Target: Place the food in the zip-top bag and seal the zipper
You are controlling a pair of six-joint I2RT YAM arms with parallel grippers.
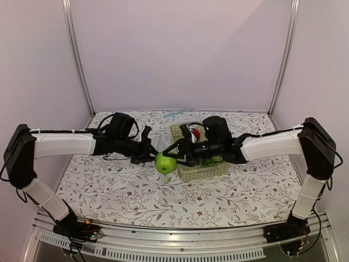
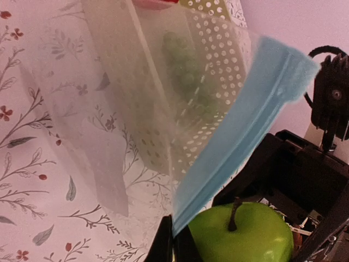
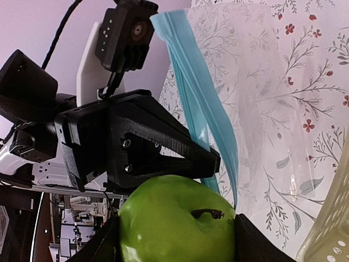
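My right gripper (image 1: 177, 152) holds a green apple (image 1: 165, 162) between its fingers, just beside my left gripper (image 1: 151, 154); the apple fills the bottom of the right wrist view. My left gripper is shut on the zip top bag, whose blue zipper strip (image 2: 245, 109) rises from the fingertips, with the clear plastic (image 2: 98, 153) hanging beside it. In the right wrist view the bag's strip (image 3: 202, 93) runs down behind the apple, by the left fingers. Grapes (image 2: 185, 71) show blurred through the plastic, inside the basket.
The perforated basket (image 1: 204, 174) stands right of centre under my right arm, with a red item (image 1: 195, 134) at its back. The patterned table is clear at left, front and far right. A blue strip (image 1: 174, 113) lies at the back edge.
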